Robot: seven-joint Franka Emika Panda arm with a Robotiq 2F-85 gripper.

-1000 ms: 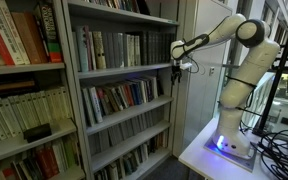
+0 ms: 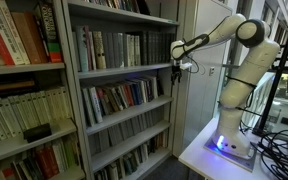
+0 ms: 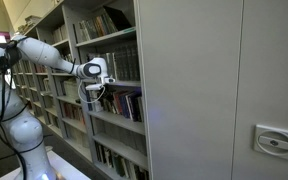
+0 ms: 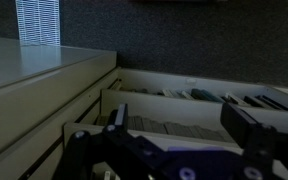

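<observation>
My gripper points down in the wrist view, its two dark fingers set wide apart with nothing between them. In exterior view 1 the gripper (image 2: 175, 77) hangs at the right end of the bookshelf (image 2: 118, 118), level with the middle shelves. Seen from the other side, the gripper (image 3: 83, 94) is in front of the shelf rows, near a row of books (image 3: 122, 103). Whether it touches the shelf cannot be made out. Below the fingers, the wrist view shows shelf edges and book tops (image 4: 199, 95), dim and partly covered by the gripper.
The white arm base stands on a white table (image 2: 206, 160). A large pale panel (image 3: 194, 90) closes off the right of the shelves in exterior view 2. Cables (image 2: 280, 150) lie beside the base. Dark floor (image 4: 184, 50) shows past the shelves.
</observation>
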